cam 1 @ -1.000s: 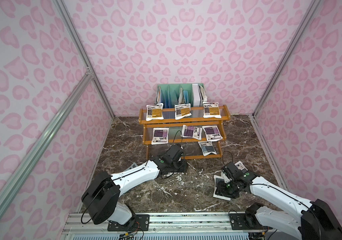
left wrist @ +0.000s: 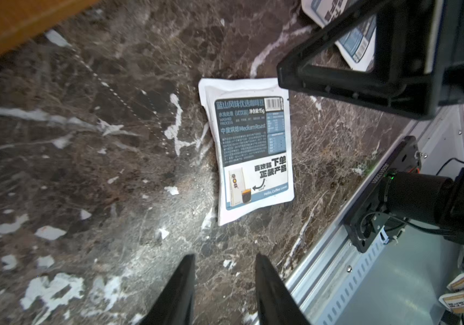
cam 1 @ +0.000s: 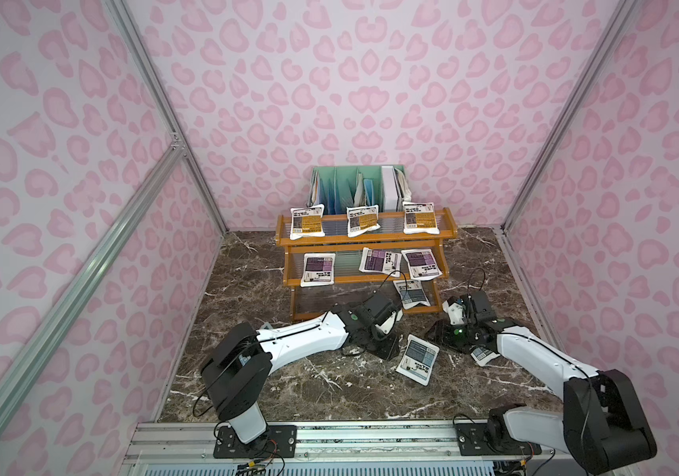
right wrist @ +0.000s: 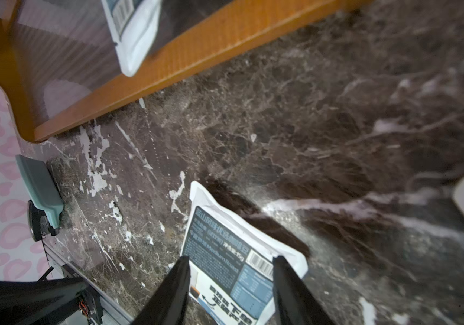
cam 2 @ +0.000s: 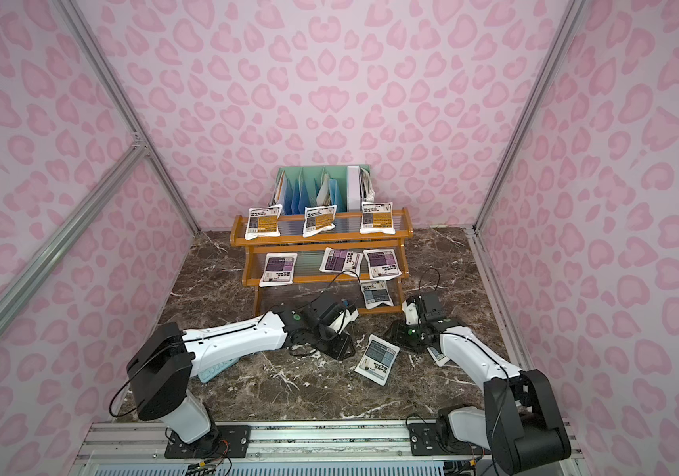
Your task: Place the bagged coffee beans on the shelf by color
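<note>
A white bag with a blue label lies flat on the dark marble table, between my two grippers. From the left, my left gripper stands near it, open, its fingers spread over bare table below the bag. My right gripper is just to the bag's right, its fingers apart; in the right wrist view the bag shows behind them. Another bag lies partly hidden beneath the right arm. On the bottom tier of the wooden shelf rests one blue-label bag, at the right.
Orange-label bags fill the top tier, and purple-label bags the middle one. The bottom tier's left and middle look bare where visible. Behind the shelf stands a green file holder. A light-blue object lies under the left arm.
The middle bag has moved left and my right gripper is no longer over it, leaving the bag uncovered. The left gripper swung right towards that bag.
</note>
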